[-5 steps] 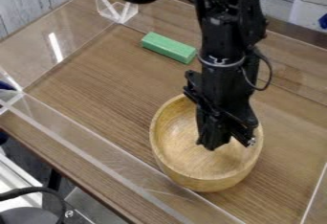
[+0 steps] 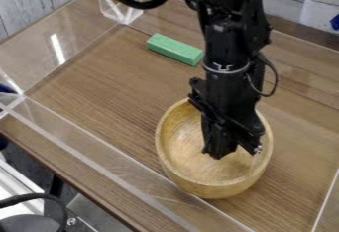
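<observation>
My black gripper [image 2: 233, 135] hangs over a round wooden bowl [image 2: 199, 173], its fingertips down inside the bowl's upper right part. Whether the fingers are apart or closed is hard to make out against the dark body, and nothing held can be made out. The bowl sits on the brown wooden tabletop near the front right.
A green block [image 2: 173, 49] lies at the back, left of the arm. The table [image 2: 86, 92] is clear to the left of the bowl. Clear plastic pieces line the left and front edges, and a dark cable is at the bottom left.
The gripper has shifted slightly left and changed its angle a little over the bowl. The bowl and the green block look unmoved.
</observation>
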